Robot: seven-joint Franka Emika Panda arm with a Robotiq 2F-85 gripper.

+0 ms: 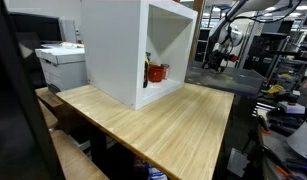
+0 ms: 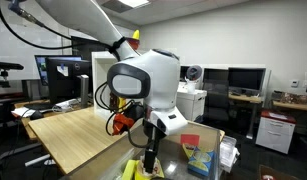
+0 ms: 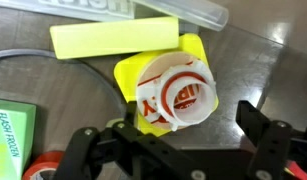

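Observation:
In the wrist view, a white cup or mug with red markings sits over a yellow item, its round opening facing the camera. My gripper is open above it, one finger to each side of the cup in this view. Nothing is held, and the height left between fingertips and cup is hard to judge. Exterior view 2 has the gripper pointing down into a bin. In exterior view 1 the arm is small and far off at the right.
A yellow bar-shaped item and a clear container lie close to the cup. A green box is at lower left. Blue items are in the bin. The wooden table is mostly clear beside a white shelf.

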